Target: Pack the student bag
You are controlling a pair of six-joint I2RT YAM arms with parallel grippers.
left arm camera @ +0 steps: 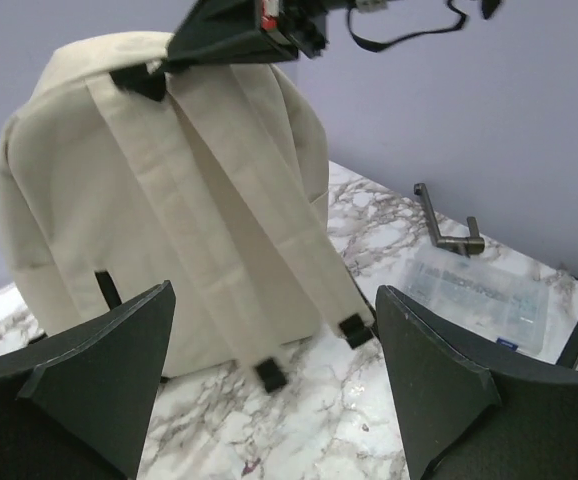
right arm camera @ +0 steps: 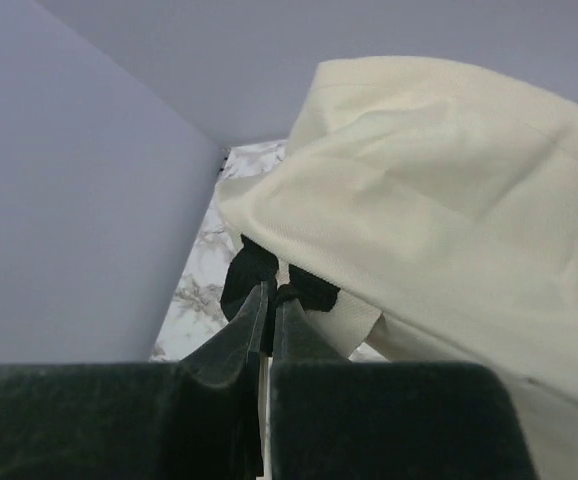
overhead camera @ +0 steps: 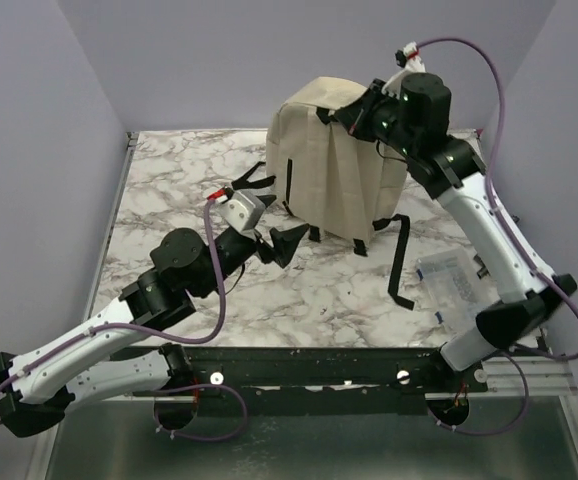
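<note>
A cream canvas bag (overhead camera: pixel 309 170) with black straps stands raised at the back of the marble table, held near its top by my right gripper (overhead camera: pixel 342 119). The right wrist view shows that gripper's fingers closed at a black webbing patch under a cream fabric fold (right arm camera: pixel 429 180). In the left wrist view, two broad flaps with black tips hang down the bag (left arm camera: pixel 209 250). My left gripper (overhead camera: pixel 272 234) is open in front of the bag's lower left, nothing between its fingers.
A clear plastic case (overhead camera: pixel 450 290) lies on the right of the table, with a metal bracket partly hidden behind the right arm. The left and front of the marble surface (overhead camera: pixel 179 170) are clear. Walls enclose the back and sides.
</note>
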